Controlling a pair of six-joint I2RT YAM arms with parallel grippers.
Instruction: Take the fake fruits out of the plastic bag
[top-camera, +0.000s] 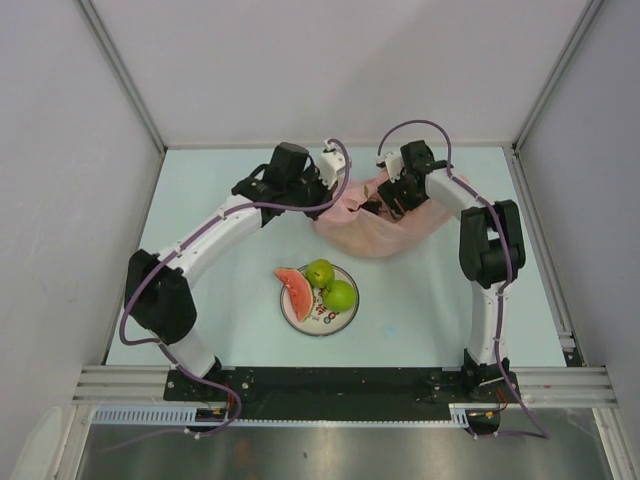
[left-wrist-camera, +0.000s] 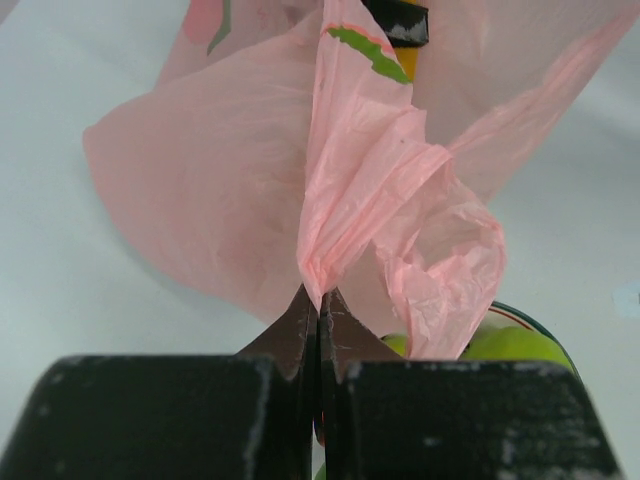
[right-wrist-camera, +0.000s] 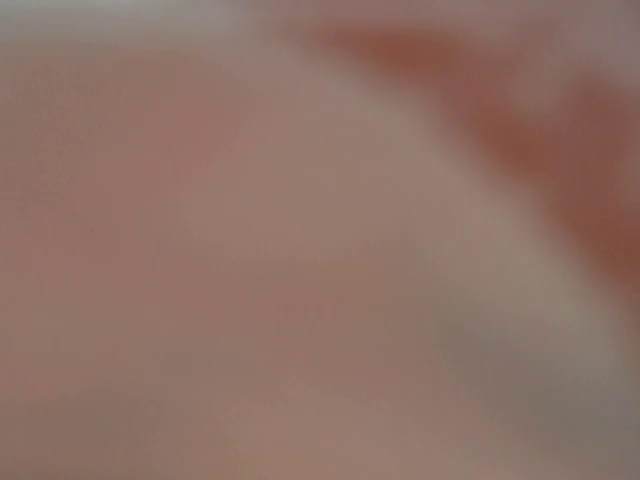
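Observation:
The pink plastic bag (top-camera: 372, 237) lies at the back of the table. My left gripper (top-camera: 326, 200) is shut on the bag's left edge; in the left wrist view the pink plastic (left-wrist-camera: 340, 230) rises from between its fingertips. My right gripper (top-camera: 395, 200) reaches down inside the bag; its fingers are hard to make out, and the right wrist view shows only blurred pink and orange. Most fruit in the bag is hidden by plastic and arm.
A plate (top-camera: 332, 323) in front holds a watermelon slice (top-camera: 296, 295) and green fruits (top-camera: 339, 296). The table is clear to either side of the plate.

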